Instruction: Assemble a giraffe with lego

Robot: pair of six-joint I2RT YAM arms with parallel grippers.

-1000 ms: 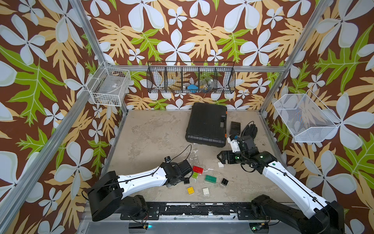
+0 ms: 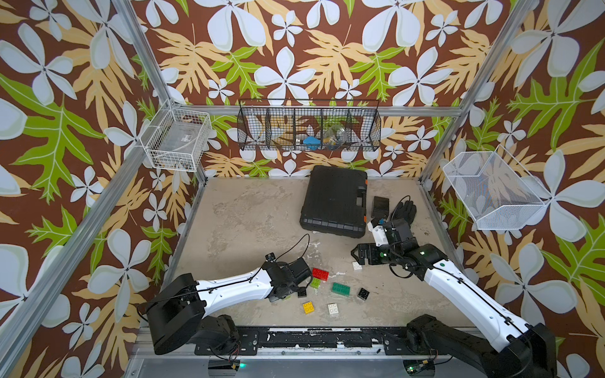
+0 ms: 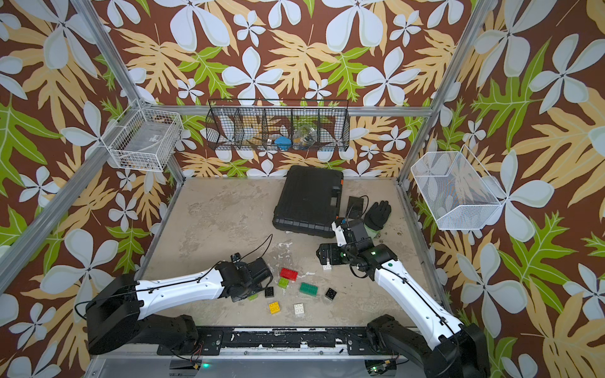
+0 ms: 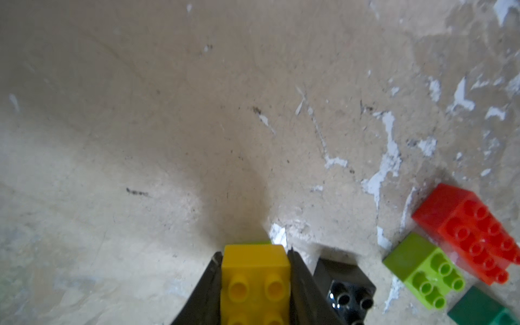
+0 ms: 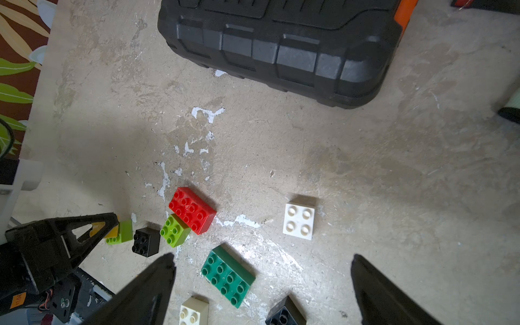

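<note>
In the left wrist view my left gripper has its fingers flush against both sides of a yellow brick (image 4: 255, 292). A lime brick (image 5: 125, 231) shows just behind and below that yellow one; whether they are joined is hidden. Beside it stands a small black brick (image 4: 341, 289), then another lime brick (image 4: 422, 268) close to a red brick (image 4: 465, 230). My right gripper is open and empty above the table, near a white brick (image 5: 299, 220). Toward the front lie a green brick (image 2: 341, 289), a second yellow brick (image 2: 308, 307), another white brick (image 2: 332, 308) and another black brick (image 2: 363, 293).
A black tool case (image 2: 334, 201) lies at the back middle. To its right are a dark flat object (image 2: 380, 206) and a black glove (image 3: 378, 214). Wire baskets hang on the frame above. The left rear of the table is bare.
My left arm has shifted only slightly, dipping left and coming back right. The right arm and the loose bricks stay where they were.
</note>
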